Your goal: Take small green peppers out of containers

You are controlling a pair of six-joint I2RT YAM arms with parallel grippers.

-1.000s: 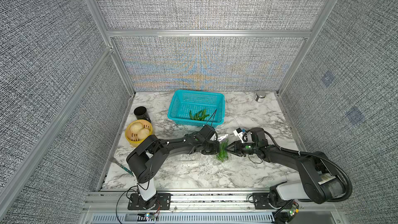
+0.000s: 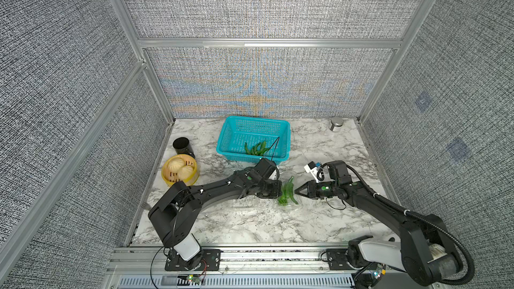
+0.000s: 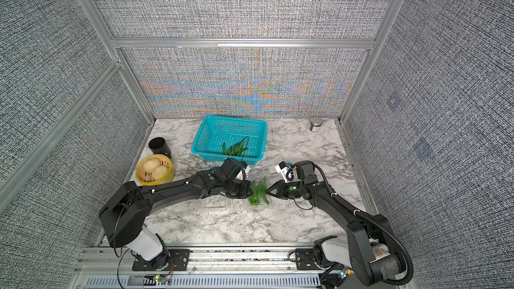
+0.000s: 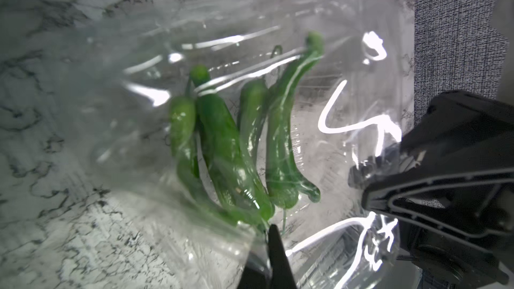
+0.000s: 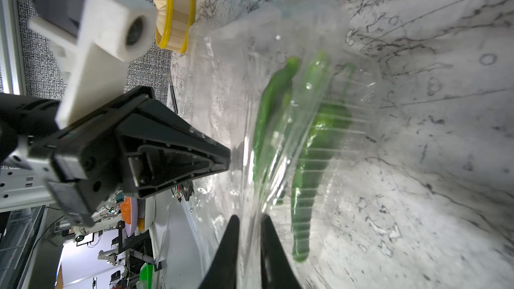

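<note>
A clear plastic bag (image 4: 123, 171) with several small green peppers (image 4: 225, 149) inside lies over the marble table, between my two grippers. Its film runs down to the fingertips of my left gripper, which is shut on it at the peppers' left in the top views. From the opposite side, my right gripper is shut on a gathered fold of the same film. The peppers (image 5: 321, 144) lie just beyond these right fingers, seen through the plastic. More green peppers (image 2: 257, 148) rest in the turquoise basket (image 2: 234, 128) behind the arms.
A yellow-rimmed steamer with buns (image 2: 180, 169) and a black cup (image 2: 183, 146) stand at the left. A small metal tin (image 2: 336, 123) sits at the back right. Bare table (image 2: 316, 144) lies between the basket and the right wall.
The grippers have moved slightly apart, and the bag between them is spread wider, with the peppers showing more clearly. Both arms' elbows have swung outward.
</note>
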